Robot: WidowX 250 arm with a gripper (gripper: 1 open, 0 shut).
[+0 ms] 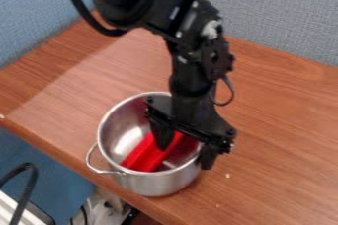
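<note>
A steel pot (119, 120) with a side handle stands near the table's front edge, holding a red elongated object (145, 153). The black gripper (188, 142) is lowered over the pot's right half, with one finger inside by the red object and the other near the right rim. Whether it is open or closed on the object is hidden by the arm.
The wooden table (288, 140) is clear to the right and behind. Its edge runs along the lower left, beside cables and some equipment. A grey padded wall (291, 22) stands at the back.
</note>
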